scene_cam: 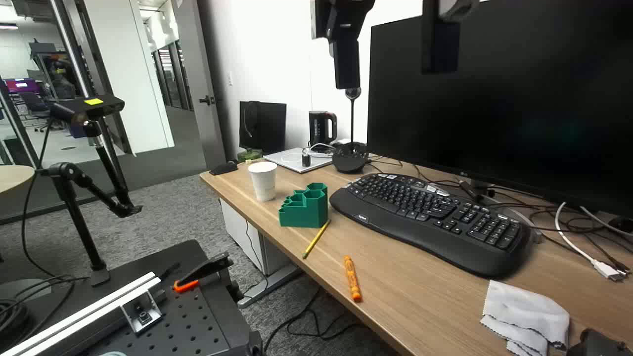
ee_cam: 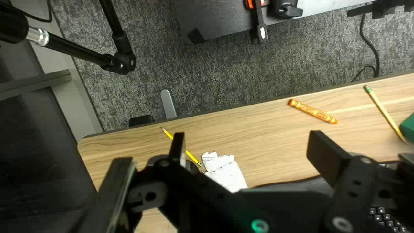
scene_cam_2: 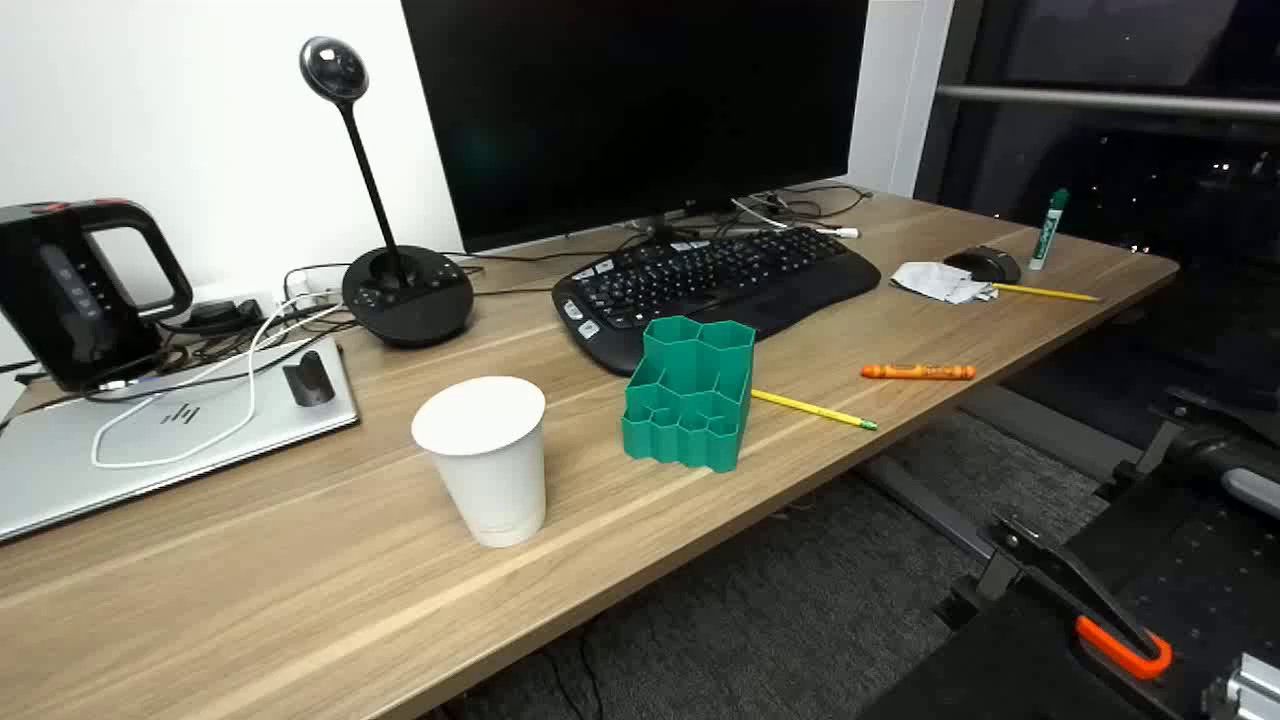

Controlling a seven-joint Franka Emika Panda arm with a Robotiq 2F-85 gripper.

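Note:
My gripper hangs high above the desk, its fingers spread wide with nothing between them. In exterior view 1 only its dark fingers (scene_cam: 346,62) show at the top edge, in front of the wall and monitor. On the desk stands a green holder with hexagonal cells (scene_cam_2: 690,390), empty as far as I can see. One yellow pencil (scene_cam_2: 816,409) lies against its side. An orange crayon (ee_cam: 312,111) lies apart near the front edge. At the far end are a second yellow pencil (ee_cam: 192,158), a white cloth (ee_cam: 225,171) and an upright green-capped marker (scene_cam_2: 1048,230).
A white paper cup (scene_cam_2: 486,462) stands beside the holder. Behind are the black keyboard (scene_cam: 427,216), a large monitor (scene_cam: 504,112), a webcam stand (scene_cam_2: 408,294) and a laptop (scene_cam_2: 180,420). A mouse (scene_cam_2: 984,263) sits by the cloth. Bare wood surrounds the crayon.

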